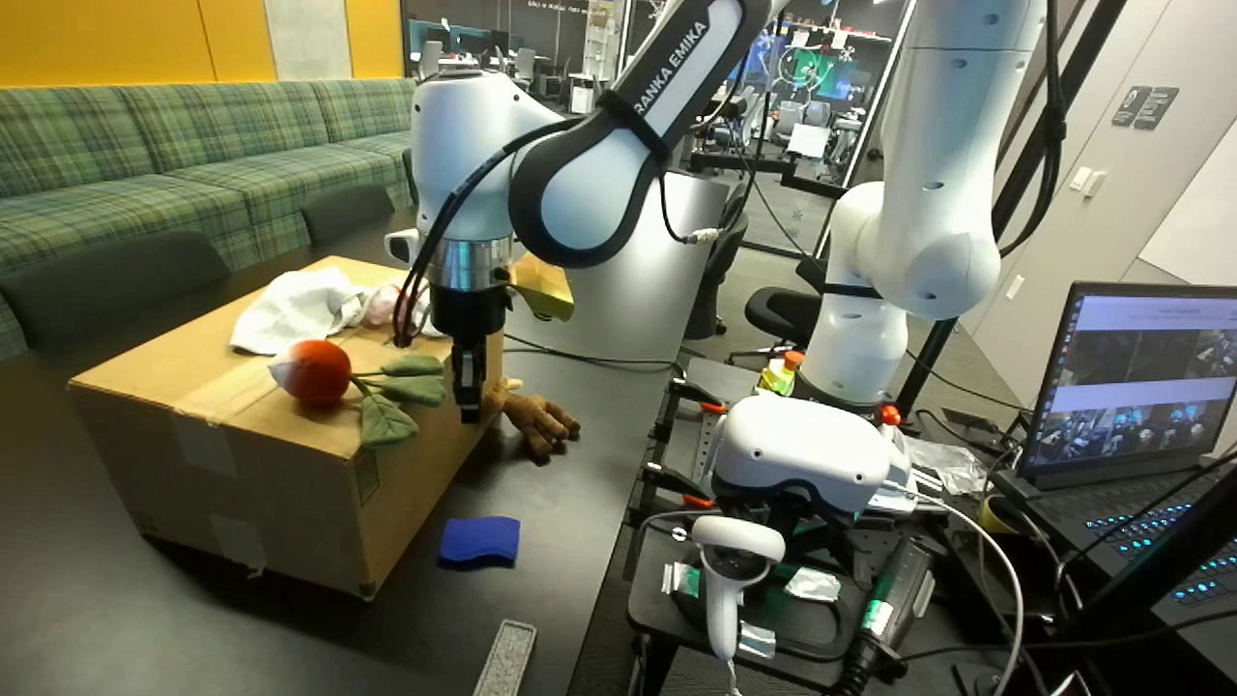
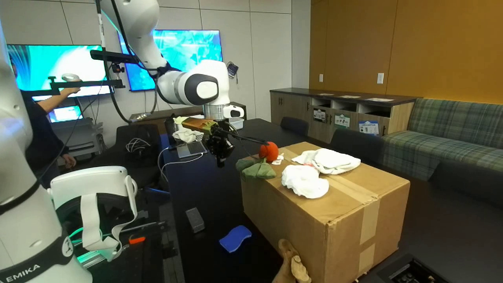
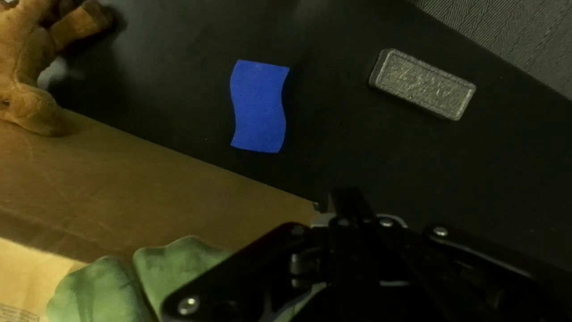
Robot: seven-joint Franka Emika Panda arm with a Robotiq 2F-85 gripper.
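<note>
A soft toy radish with a red root (image 1: 313,372) and green leaves (image 1: 388,420) lies at one corner of the cardboard box's top, its leaves reaching past the edge. In exterior view 2 the red root (image 2: 269,151) is above the leaves (image 2: 257,169). My gripper (image 1: 469,406) points down just off the side of the box, beside the leaves and apart from the red root. In the wrist view its fingers meet (image 3: 349,201), and nothing shows between them. Green leaves (image 3: 179,268) appear left of and partly beneath the gripper body, which hides some of the radish.
The cardboard box (image 1: 244,499) stands on the dark table, with white cloths (image 2: 325,160) on top. A blue wavy piece (image 3: 259,106), a grey block (image 3: 423,84) and a brown plush toy (image 1: 535,420) lie beside it. Bare table surrounds the blue piece.
</note>
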